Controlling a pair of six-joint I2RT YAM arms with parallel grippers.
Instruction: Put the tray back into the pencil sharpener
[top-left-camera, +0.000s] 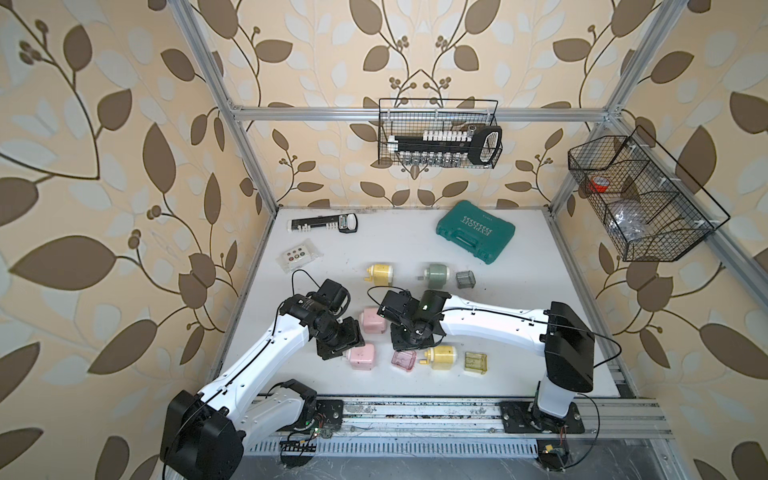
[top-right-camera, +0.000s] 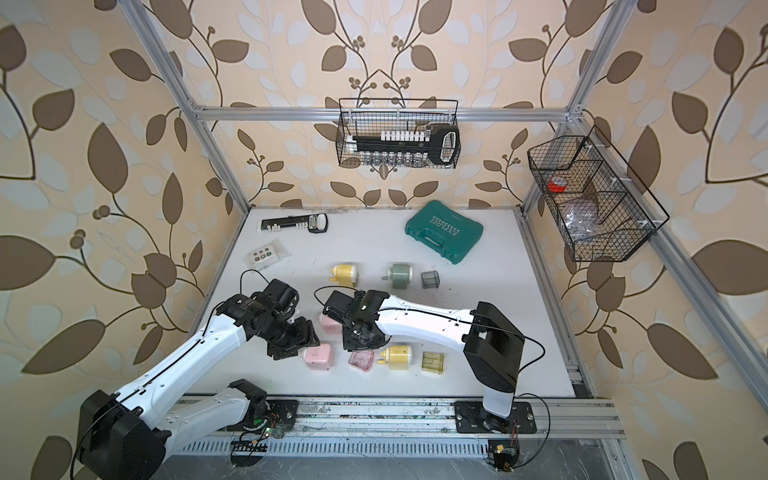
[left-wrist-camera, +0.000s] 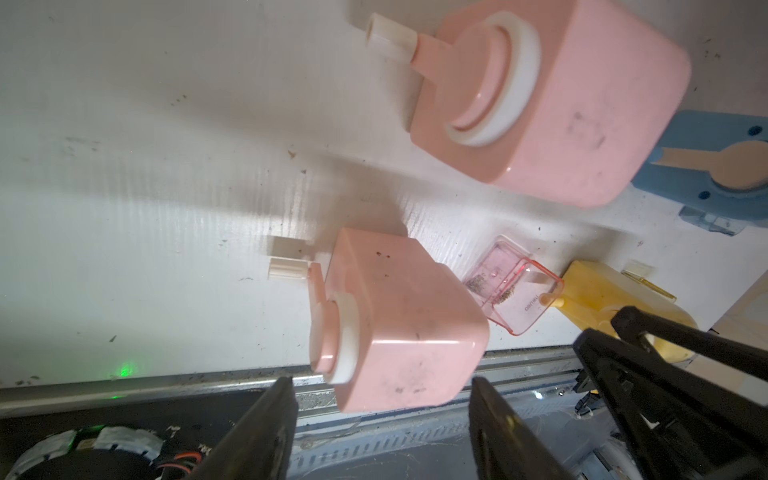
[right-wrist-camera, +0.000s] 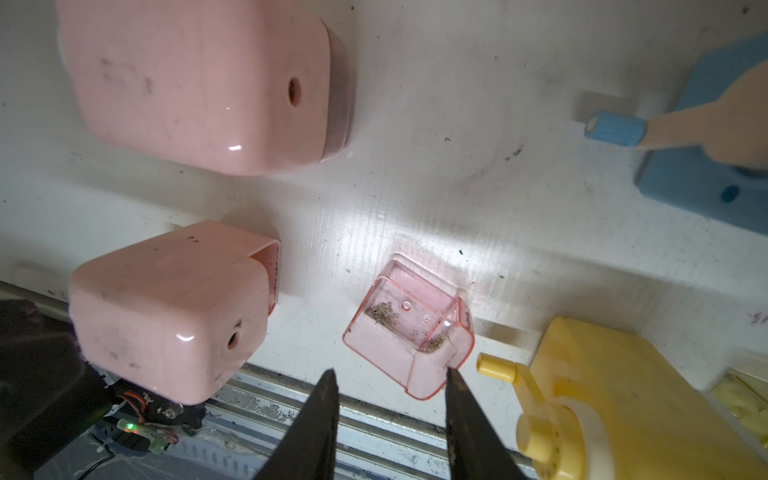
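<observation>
Two pink sharpeners stand at front centre, the nearer (left-wrist-camera: 400, 336) just below my left gripper (top-left-camera: 340, 348), the other (left-wrist-camera: 576, 96) behind it. A clear pink tray (right-wrist-camera: 408, 320) lies to the right of the near sharpener, under my right gripper. Both grippers are open above the table, with nothing seen between their fingertips. In the left wrist view the right gripper's dark fingers show at the lower right.
A yellow sharpener (right-wrist-camera: 616, 400) is beside the pink tray, a blue one (right-wrist-camera: 688, 176) behind, and a yellow tray (top-left-camera: 476, 362) to the right. A green case (top-left-camera: 474, 229) lies at the back; the front rail runs close.
</observation>
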